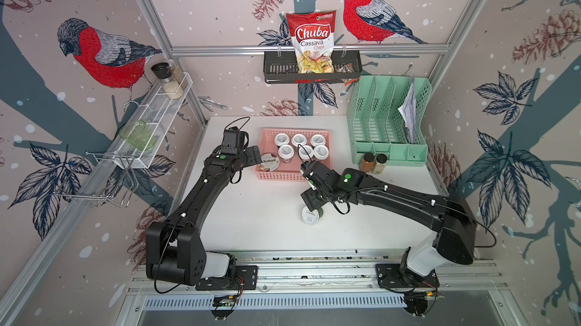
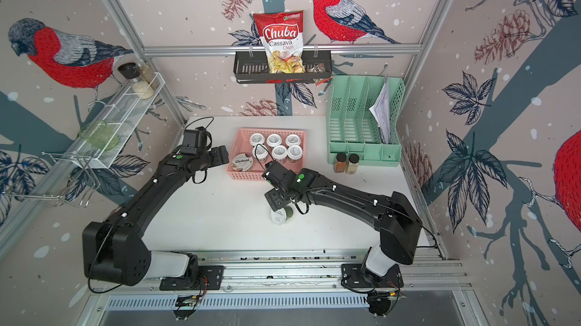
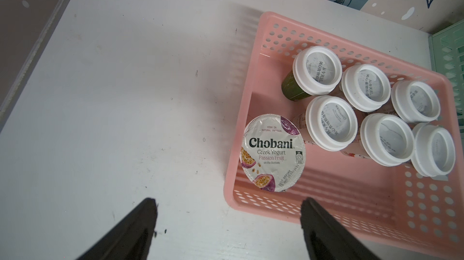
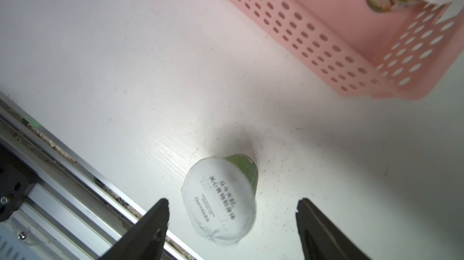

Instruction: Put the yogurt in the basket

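On the white table, in front of the pink basket point(image 1: 290, 176), a yogurt cup with a white lid and greenish side point(image 4: 220, 202) lies tipped over by itself. Above it hangs my right gripper, its fingers apart and the cup showing between and beyond them; contact is not visible. Inside the basket are several white-lidded cups point(image 3: 331, 122) and a Chobani yogurt point(image 3: 273, 152) at the left end. My left gripper is open with nothing held, over the basket's left end.
Two spice jars point(image 1: 373, 162) stand right of the basket, before a green file organizer point(image 1: 387, 150). The table left of the basket is bare. A metal rail edge point(image 1: 357, 253) runs along the front.
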